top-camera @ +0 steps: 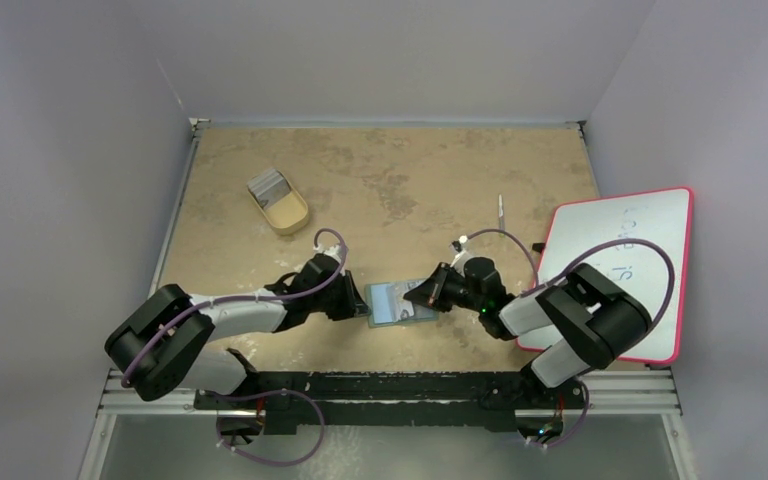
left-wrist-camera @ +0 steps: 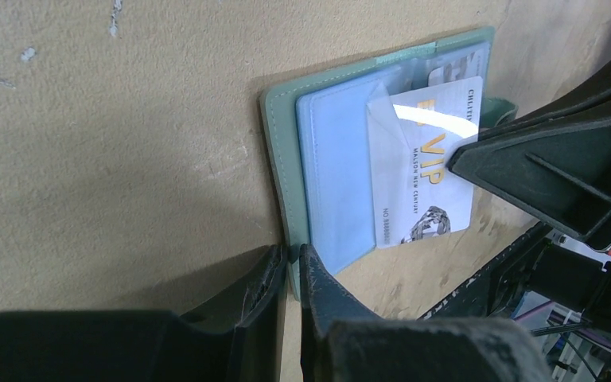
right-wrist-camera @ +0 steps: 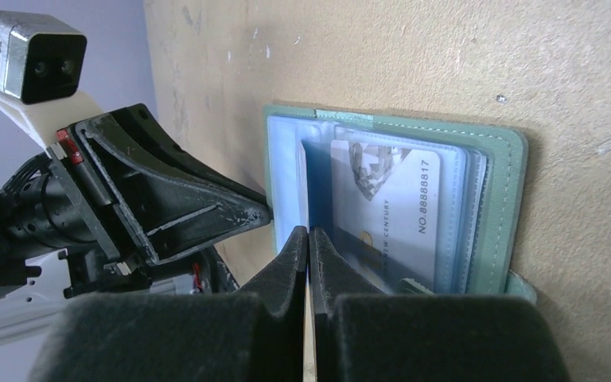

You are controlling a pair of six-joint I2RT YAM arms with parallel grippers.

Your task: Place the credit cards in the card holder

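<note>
The open green card holder (top-camera: 380, 304) lies flat at the front middle, with clear sleeves and a white VIP card (left-wrist-camera: 422, 191) in it. My left gripper is at the holder's left edge, its fingertips close together; whether they pinch the edge is unclear. My right gripper is shut over the holder at an upright clear sleeve, beside the card numbered 88888817; the white VIP card shows at its fingertips.
A tan box (top-camera: 288, 211) with grey cards stands at the back left. A pen (top-camera: 501, 213) and a whiteboard (top-camera: 610, 230) lie on the right. The back middle of the table is clear.
</note>
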